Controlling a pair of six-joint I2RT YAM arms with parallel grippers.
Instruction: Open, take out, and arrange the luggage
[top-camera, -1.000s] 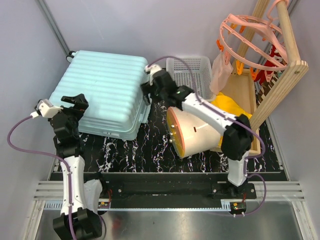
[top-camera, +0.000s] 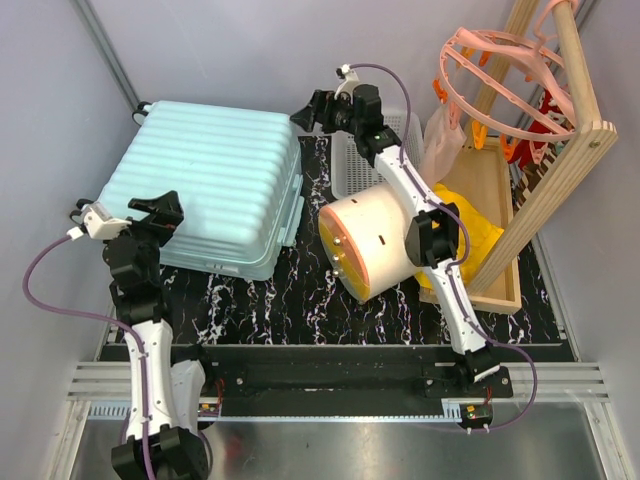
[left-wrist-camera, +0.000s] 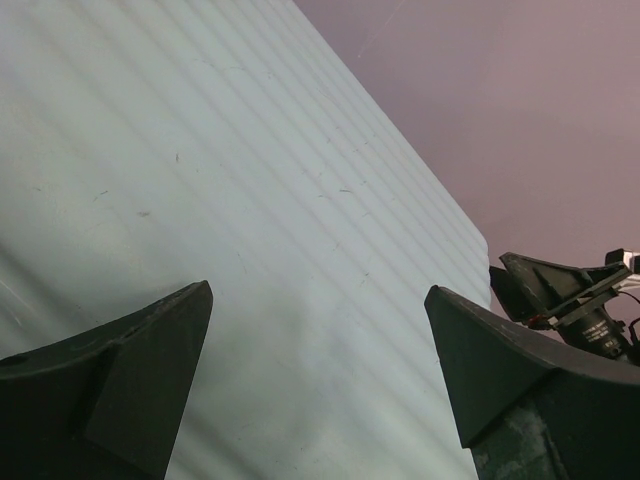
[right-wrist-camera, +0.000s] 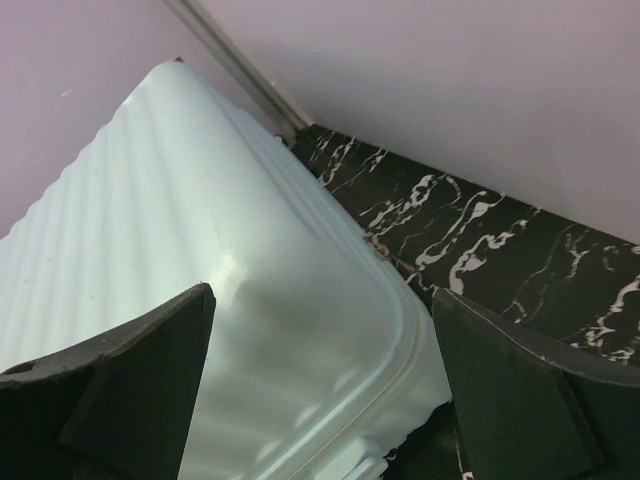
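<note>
A large pale mint, ribbed suitcase (top-camera: 215, 175) lies closed on the black marble surface at the left. My left gripper (top-camera: 165, 215) is open over its lower-left part; in the left wrist view only ribbed shell (left-wrist-camera: 250, 200) shows between the fingers. My right gripper (top-camera: 316, 116) is open above the suitcase's back-right corner, near the back wall; the right wrist view shows that rounded corner (right-wrist-camera: 300, 310) and marble floor beyond, with nothing between the fingers.
A white basket (top-camera: 355, 160), a cream cylinder (top-camera: 375, 250), a wooden box (top-camera: 508, 300) with yellow cloth (top-camera: 475, 225), and a wooden rack (top-camera: 535, 225) with pink hanger crowd the right. Marble shows between suitcase and cylinder.
My right gripper has moved up toward the back wall and slightly right from beside the suitcase's right side. My left gripper has shifted slightly right. The cylinder appears turned slightly.
</note>
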